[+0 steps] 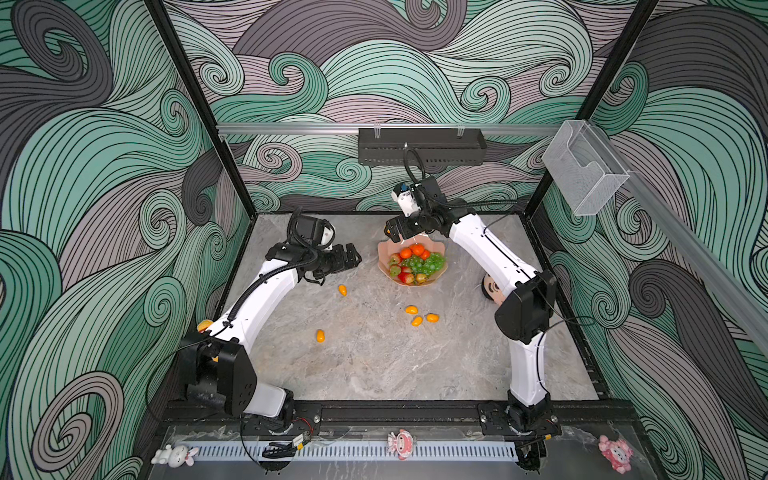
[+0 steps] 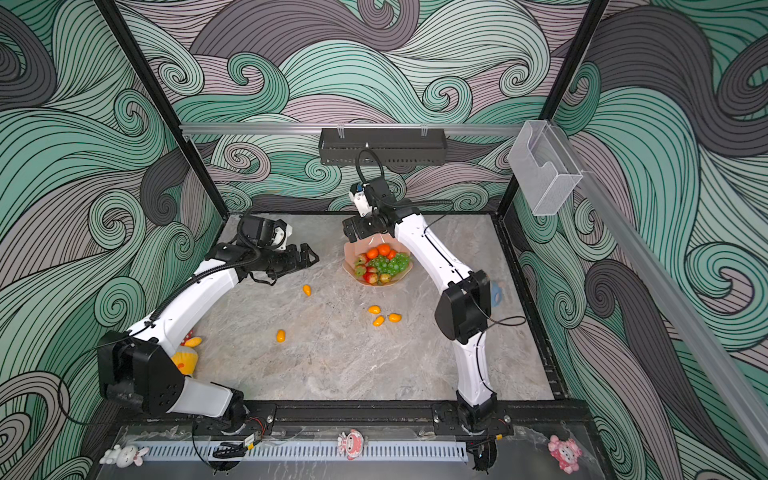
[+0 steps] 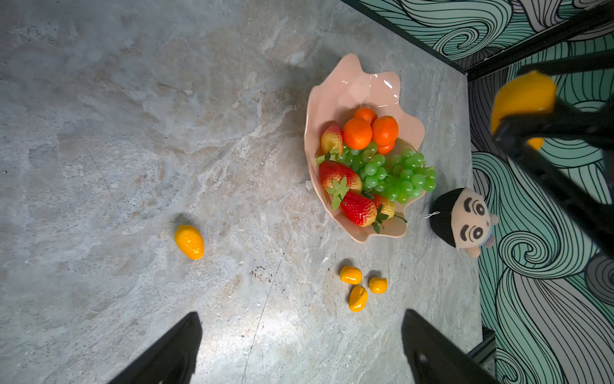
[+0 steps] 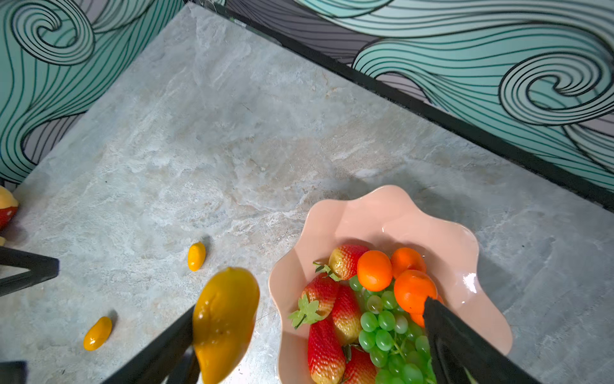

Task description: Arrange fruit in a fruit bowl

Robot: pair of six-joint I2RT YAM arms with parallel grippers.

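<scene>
The pink scalloped bowl [image 3: 346,83] holds oranges [image 4: 374,270], green grapes [image 4: 385,320] and strawberries [image 3: 359,208]. My right gripper [image 1: 396,228] hangs open above it; in the right wrist view a yellow fruit [image 4: 224,320] is against one finger, well apart from the other. My left gripper [image 1: 345,257] is open, empty, over the table left of the bowl. Small yellow fruits lie loose on the table: one [image 3: 189,242] left of the bowl, one [image 4: 98,332] nearer the front left, and a group [image 3: 350,275] in front of the bowl.
A plush toy [image 3: 470,220] sits at the table's right side, partly hidden in the top views, and yellow plush [image 2: 184,360] at the left edge. The front middle of the grey table [image 1: 376,368] is clear.
</scene>
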